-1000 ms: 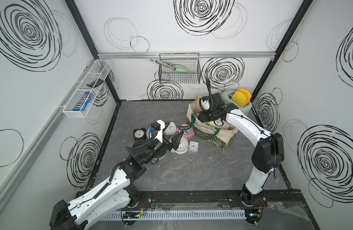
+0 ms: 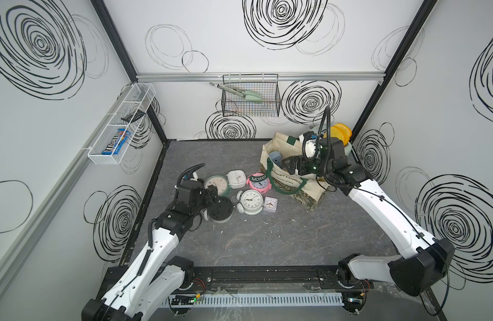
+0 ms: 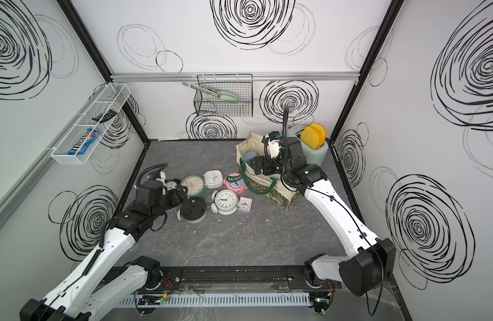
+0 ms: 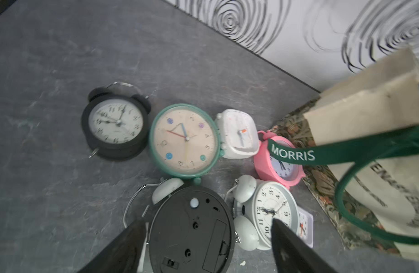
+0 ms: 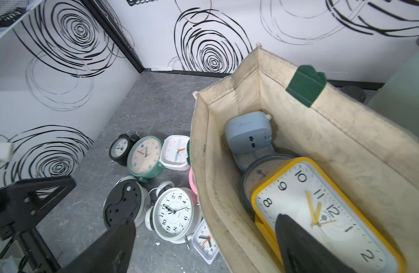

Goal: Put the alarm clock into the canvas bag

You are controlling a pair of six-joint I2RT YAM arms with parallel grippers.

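Several alarm clocks stand grouped on the table: a black one [image 4: 115, 125], a teal one [image 4: 184, 140], a white square one [image 4: 238, 134], a pink one [image 4: 283, 175], a white twin-bell one [image 5: 175, 213] and one face-down [image 4: 191, 236]. The canvas bag [image 5: 220, 91] holds a blue-grey object, a round clock and a yellow square clock [image 5: 318, 213]. My left gripper, blurred at the lower edge of its wrist view, hangs over the face-down clock, fingers apart. My right gripper is open above the bag's opening, nothing held.
A mint bin [image 3: 313, 155] with yellow items stands behind the bag at right. A wire basket [image 2: 251, 107] hangs on the back wall, a white rack [image 2: 104, 158] on the left wall. The front of the table is clear.
My left gripper has moved leftward from over the middle clocks. My right arm has drawn back to the right, its gripper rising slightly over the bag.
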